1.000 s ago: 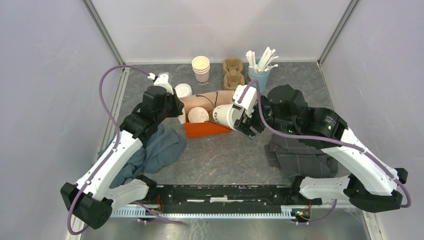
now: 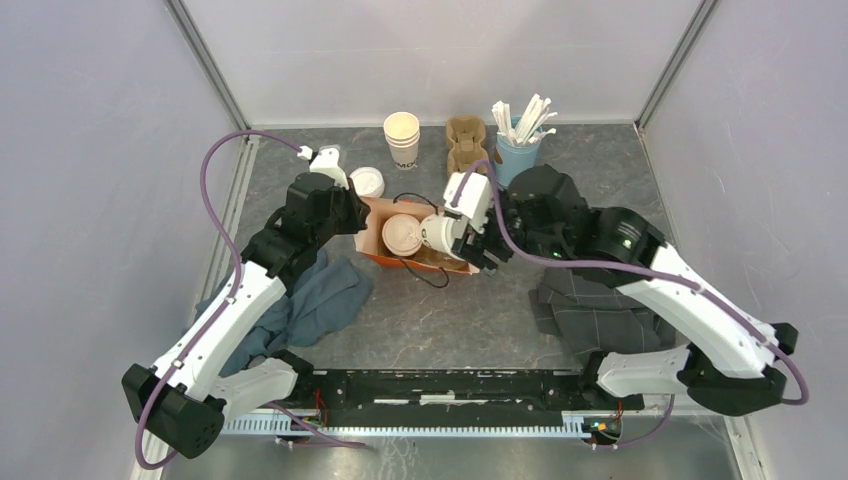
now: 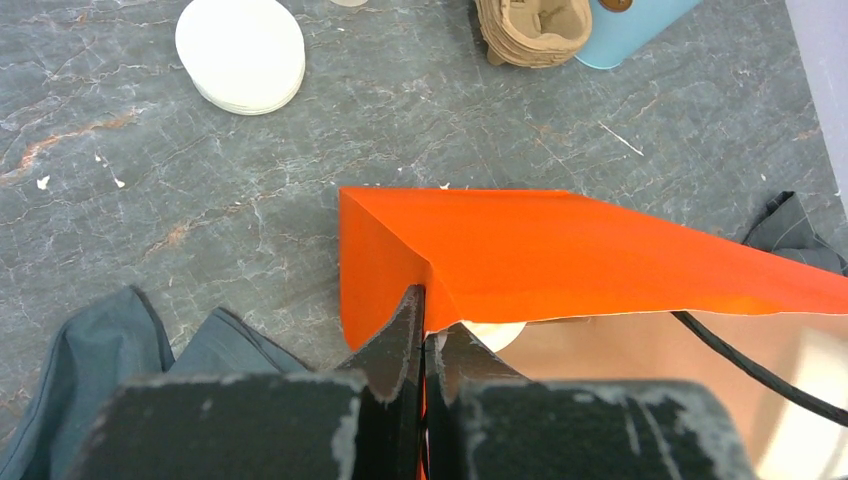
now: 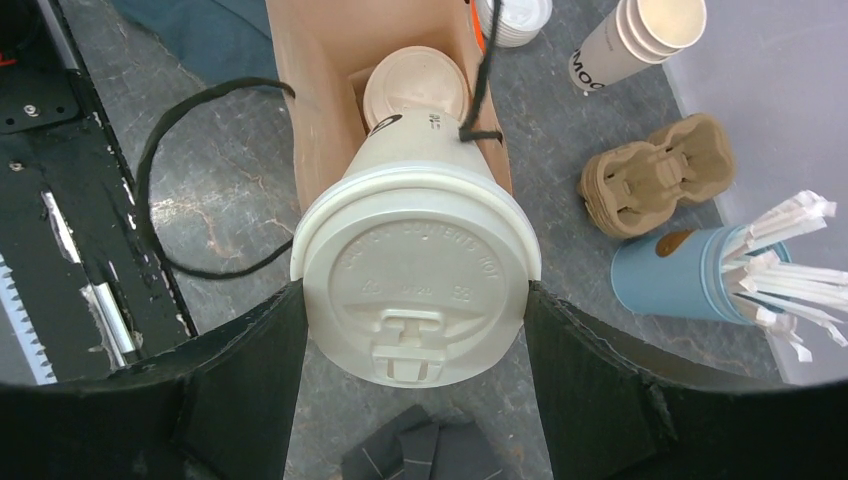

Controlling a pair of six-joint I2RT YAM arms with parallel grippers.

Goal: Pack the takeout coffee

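Observation:
The orange paper bag [image 2: 377, 213] stands open in the middle of the table, one lidded cup [image 2: 401, 234] inside at its left. At the bag's left corner my left gripper is shut, with the thin orange bag wall [image 3: 390, 260] pinched at its fingertips. My right gripper is shut on a second lidded cup [image 4: 400, 265], one finger on each side of its white lid. This cup [image 2: 434, 232] is tilted sideways, its base over the bag's opening and pointing at the first cup. The gripper's fingers partly hide its lid in the top view.
Black cord handles [image 2: 428, 278] loop off both long sides of the bag. Behind it stand stacked cups [image 2: 402, 140], lids [image 2: 367, 182], cup carriers [image 2: 465, 135] and a blue straw holder [image 2: 515, 158]. Cloths lie at left and right. The front middle is clear.
The bag's mouth has turned upward and its front face shows less. My right gripper has carried its cup left, further over the opening. The left arm has stayed almost still.

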